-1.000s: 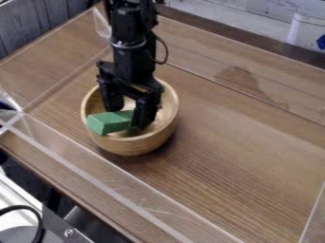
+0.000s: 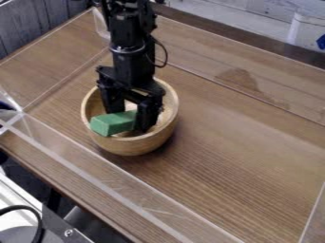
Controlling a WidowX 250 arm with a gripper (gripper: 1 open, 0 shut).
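Observation:
A round wooden bowl (image 2: 129, 142) sits on the wooden table, left of the view's middle. A green block (image 2: 113, 123) lies inside it toward the front left. My black gripper (image 2: 131, 111) reaches down into the bowl from above, its fingers around the back and right of the block. Whether they touch or grip the block is hard to tell, and part of the bowl's inside is hidden behind them.
The wooden table (image 2: 235, 161) is clear to the right and behind. Clear plastic edging runs along its front left. A white object stands beyond the back right edge.
My gripper has shifted slightly within the bowl, its fingers a little lower. The green block and bowl look almost unmoved.

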